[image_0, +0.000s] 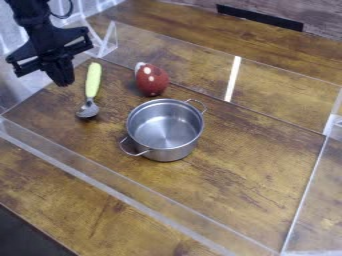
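Observation:
The black gripper (56, 68) hangs at the upper left; its fingertips are small, and nothing shows held in it. To its right a utensil with a pale yellow handle (94, 82) and a metal scoop (87, 109) lies on the wooden table. A red toy with white spots (152, 80) sits right of the utensil. Below the toy stands a steel pot (164, 132) with two handles, empty.
Clear plastic barriers (326, 180) edge the work area. The wooden table (247, 180) is bare on the right and in the front. A white strip (233, 78) lies at the back right.

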